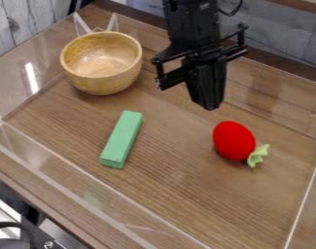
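A black gripper [204, 86] hangs from the arm over the upper middle of the wooden table, its fingers apart with nothing seen between them. Below it to the right lies a red round vegetable with a pale green top [234, 141]. A flat green block [122, 138] lies at the left middle, and a tan bowl [88, 68] stands at the upper left, left of the gripper.
The table [160, 195] is bare across the front. A raised wooden edge runs along the back right, and a dark cable shows at the bottom left corner.
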